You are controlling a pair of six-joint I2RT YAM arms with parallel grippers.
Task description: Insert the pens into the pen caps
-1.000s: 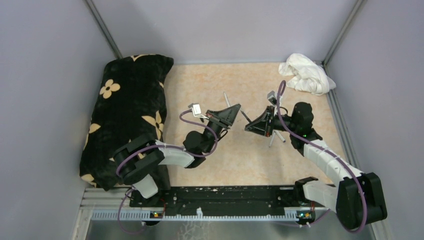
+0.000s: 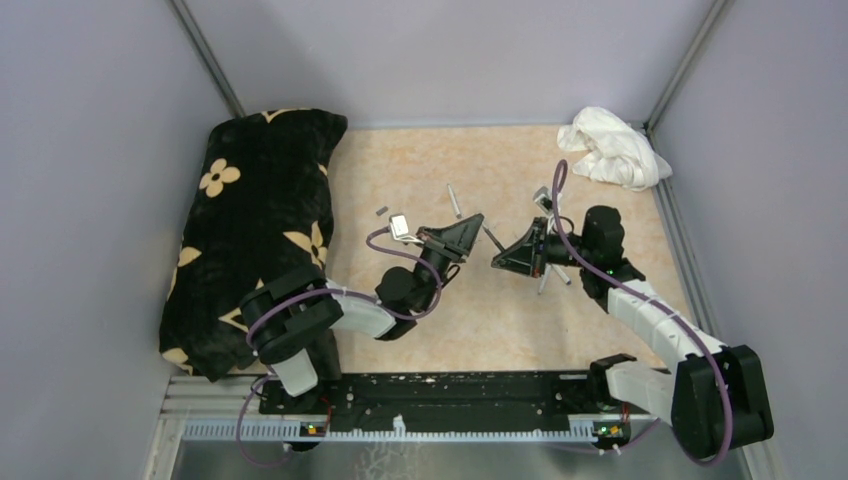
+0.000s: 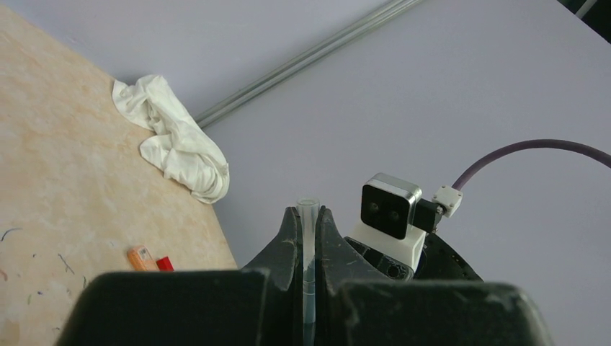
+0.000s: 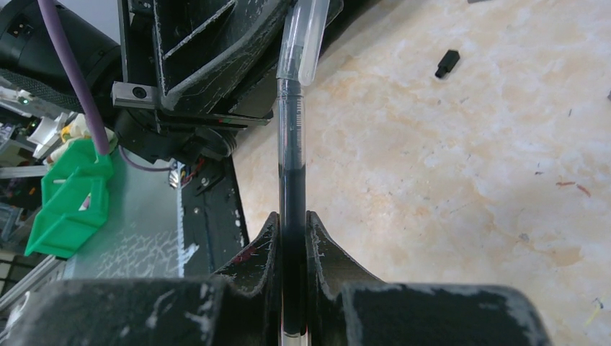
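My left gripper is shut on a clear pen cap [image 3: 308, 238], whose end stands up between the fingers. My right gripper is shut on a dark-inked clear pen [image 4: 292, 194] that points toward the left gripper. At the top of the right wrist view, clear plastic of the cap [image 4: 315, 40] overlaps the pen's front end. Whether the tip is inside the cap or only beside it, I cannot tell. From above, the pen [image 2: 493, 239] spans most of the small gap between both grippers.
Another pen [image 2: 453, 201] lies behind the left gripper; more lie under the right one. A small black piece [image 4: 447, 63] rests on the table. White cloth [image 2: 615, 150] fills the back right corner, a dark cushion [image 2: 250, 220] the left. The front table is clear.
The left arm has shifted slightly to the right and its gripper's angle has changed a little. The right arm has barely moved, still with the pen in its gripper.
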